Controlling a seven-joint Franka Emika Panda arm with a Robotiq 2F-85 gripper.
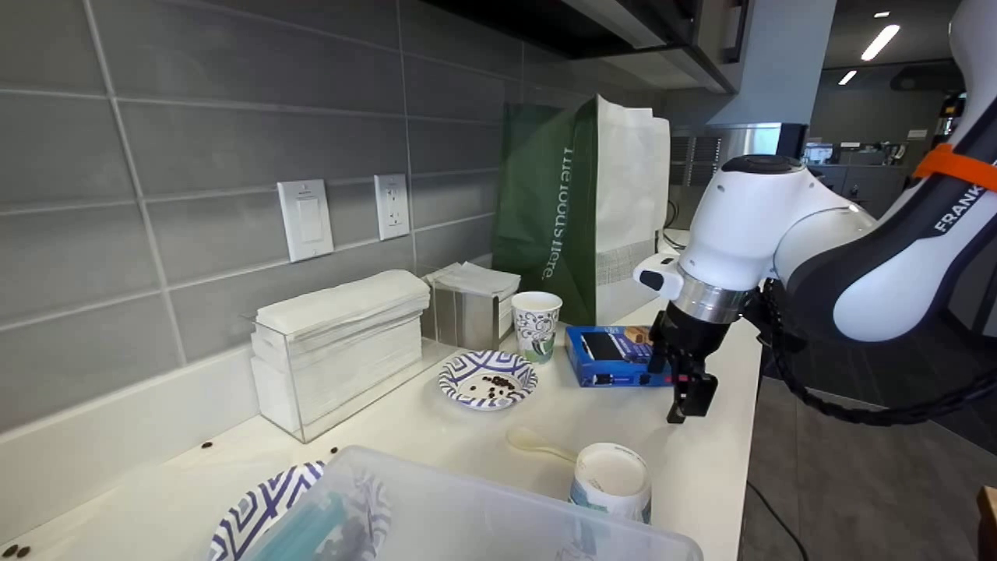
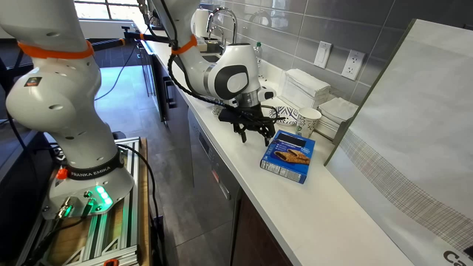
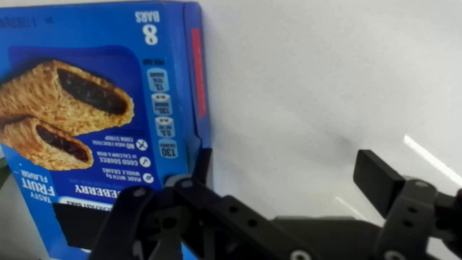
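A blue box of breakfast bars lies flat on the white counter, its front picture facing up. In the wrist view the same box fills the left side. My gripper is open, with bare counter showing between its fingers. Its left fingertip overlaps the box's edge in that view; whether they touch I cannot tell. The right fingertip is over clear counter. From the second exterior view, the gripper hangs low beside the box, fingers pointing down.
A patterned paper cup and a bowl with dark beans stand near the wall. A spoon, a white tub and a clear bin are nearer the camera. A tall paper bag stands behind the box.
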